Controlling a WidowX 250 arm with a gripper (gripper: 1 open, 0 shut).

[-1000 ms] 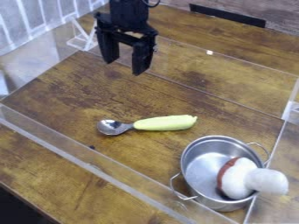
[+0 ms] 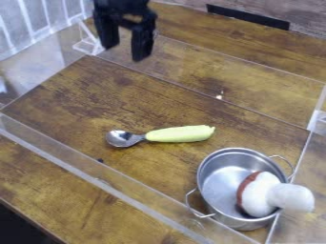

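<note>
My gripper [image 2: 125, 36] is at the top left of the camera view, dark and blurred, above the back left of the tray area and well away from the objects. It appears open, with two prongs hanging down and nothing visible between them. A metal spoon [image 2: 125, 138] lies on the wooden surface in the middle, its thick handle pale yellow-green. A steel pot [image 2: 228, 172] with two handles stands at the lower right, holding a white object [image 2: 268, 196] with a reddish-brown band.
A clear plastic-walled tray boundary runs around the wooden work area [image 2: 76, 105]. The left and back parts of that area are free. A white railing stands at the top left.
The gripper has moved up toward the top edge of the view, shifting slightly sideways on the way. The spoon and pot are unchanged.
</note>
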